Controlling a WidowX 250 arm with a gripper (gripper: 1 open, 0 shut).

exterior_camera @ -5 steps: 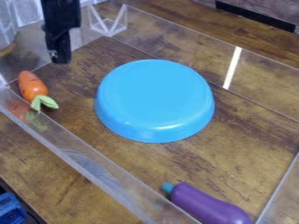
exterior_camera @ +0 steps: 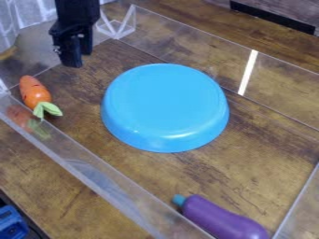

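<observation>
My black gripper point(exterior_camera: 71, 54) hangs at the top left of the camera view, open, its fingers pointing down above the wooden floor of a clear-walled bin. An orange toy carrot point(exterior_camera: 34, 91) with green leaves lies below it, against the left side. A large blue upturned plate or disc point(exterior_camera: 165, 105) fills the middle. A purple toy eggplant point(exterior_camera: 222, 218) with a teal stem lies at the bottom right.
Clear bin walls point(exterior_camera: 100, 177) border the area on the left and lower side. The wooden surface right of the blue disc is bare. A blue object point(exterior_camera: 10, 224) sits at the lower-left corner, outside the bin.
My gripper has come down and a little toward the right over the last second. The carrot, disc and eggplant have not moved.
</observation>
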